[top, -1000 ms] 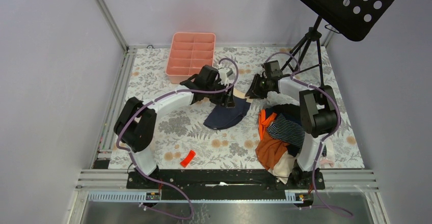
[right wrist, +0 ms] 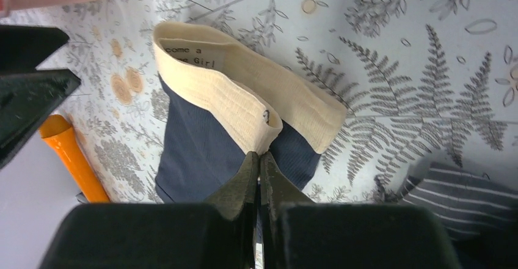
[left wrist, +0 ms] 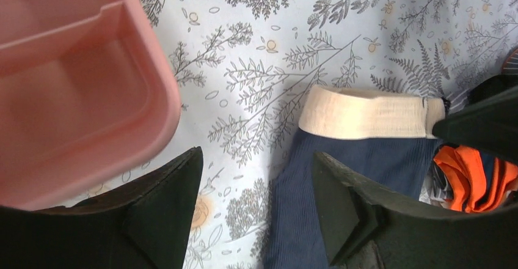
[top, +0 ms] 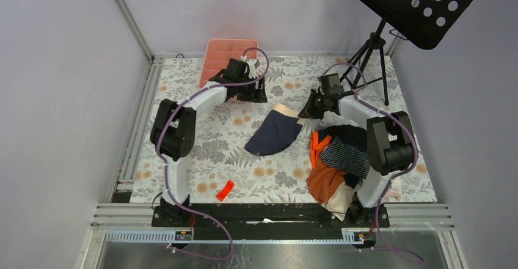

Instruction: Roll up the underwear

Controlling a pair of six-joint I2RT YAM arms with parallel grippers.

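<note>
The navy underwear (top: 272, 134) lies folded flat in mid-table, its cream waistband (left wrist: 360, 113) along the upper end. In the right wrist view my right gripper is shut, with the pinched corner of the waistband (right wrist: 244, 116) at its fingertips and the cloth creased there. My left gripper stands open above the table beside the pink organizer, left of and above the underwear, nothing between its fingers.
The pink divided organizer (top: 220, 55) is at the back left. A pile of clothes (top: 339, 165) fills the front right. A black stand (top: 379, 43) is at the back right. A small red object (top: 225, 189) lies front left.
My left gripper has moved away from the underwear, back and left toward the organizer. My right gripper has shifted only slightly, staying at the waistband's corner.
</note>
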